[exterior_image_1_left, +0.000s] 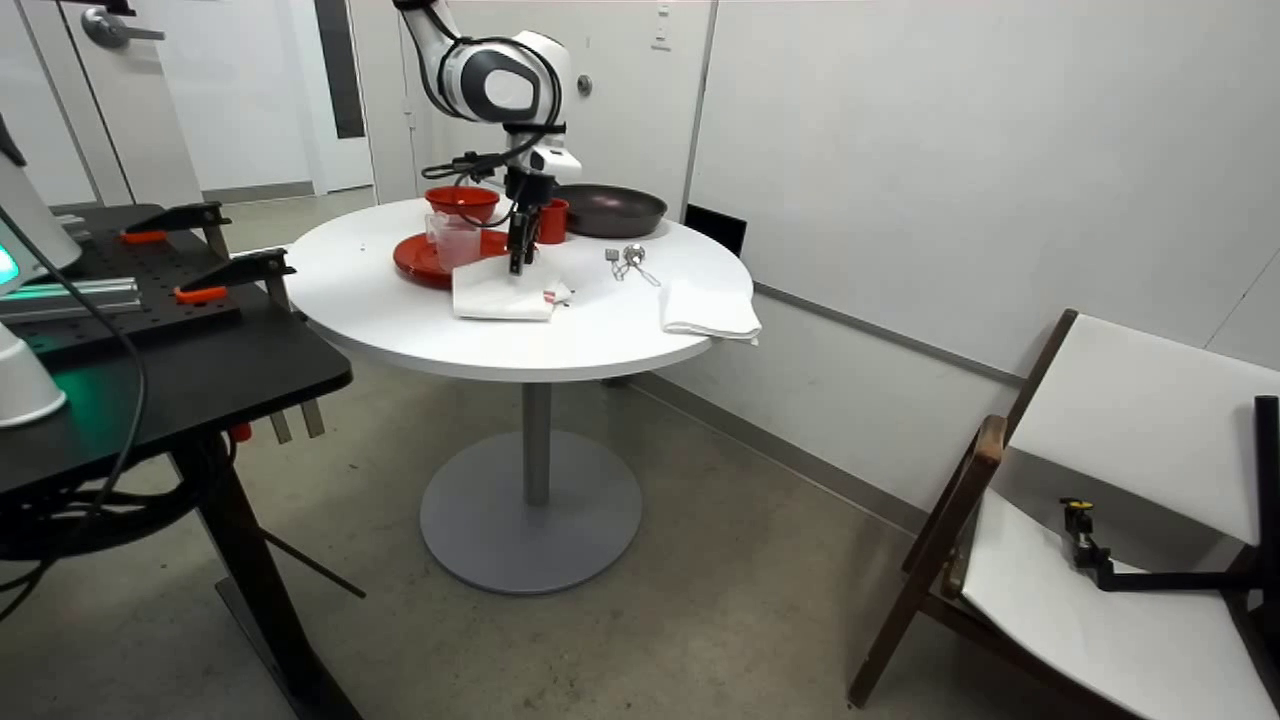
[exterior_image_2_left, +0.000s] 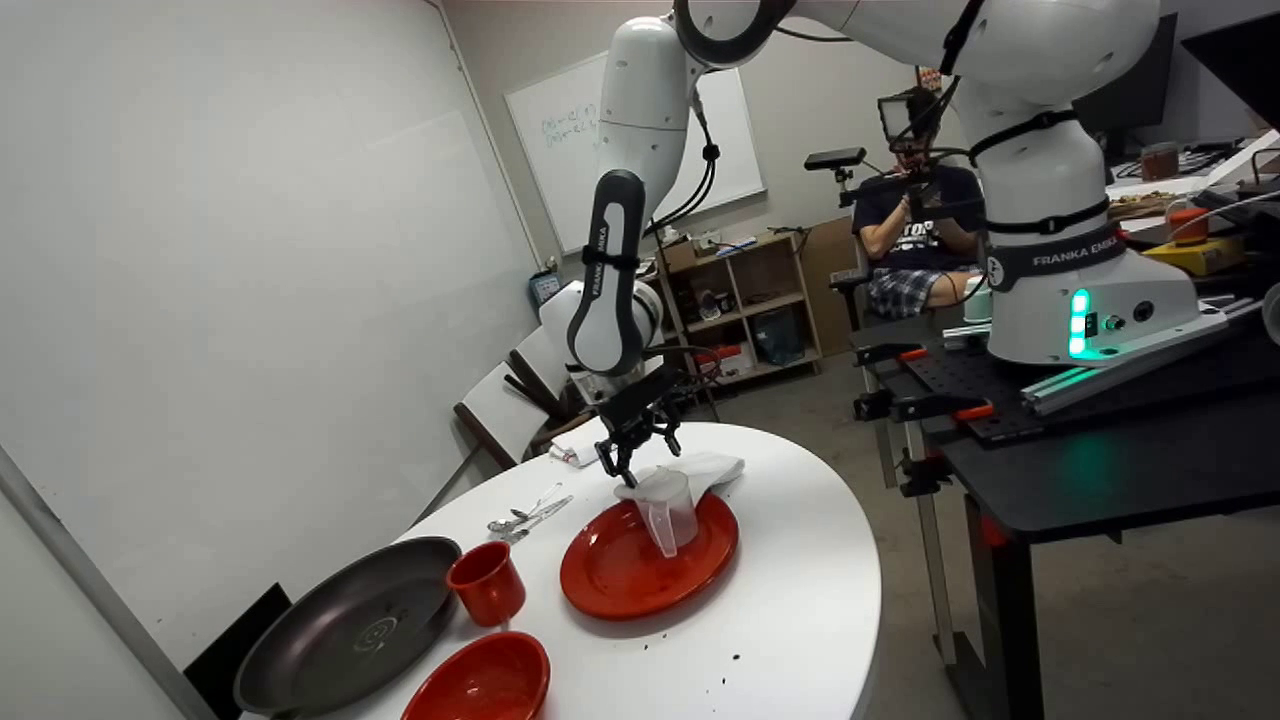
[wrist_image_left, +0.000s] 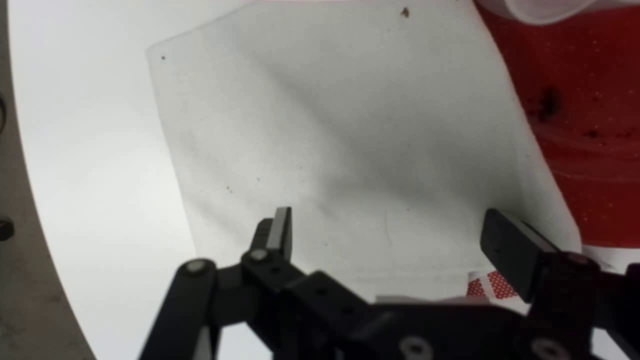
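Observation:
A white cloth (wrist_image_left: 360, 138) lies over the table and partly over the edge of a red plate (wrist_image_left: 588, 144). My gripper stands open above it, its two fingers wide apart and nothing gripped between them. In exterior view 1 the gripper (exterior_image_1_left: 519, 266) points down at the far part of the cloth (exterior_image_1_left: 498, 298). A clear measuring cup (exterior_image_2_left: 668, 510) sits on the plate (exterior_image_2_left: 612, 570), close to the gripper (exterior_image_2_left: 654, 466) in exterior view 2. Whether the fingertips touch the cloth, I cannot tell.
Near the plate stand a red mug (exterior_image_2_left: 489, 584), a red bowl (exterior_image_2_left: 480, 682) and a dark pan (exterior_image_2_left: 348, 624). Metal utensils (exterior_image_1_left: 631, 259) and a second folded white cloth (exterior_image_1_left: 710, 310) lie toward the table's right side. The table's front (exterior_image_1_left: 576, 348) is bare.

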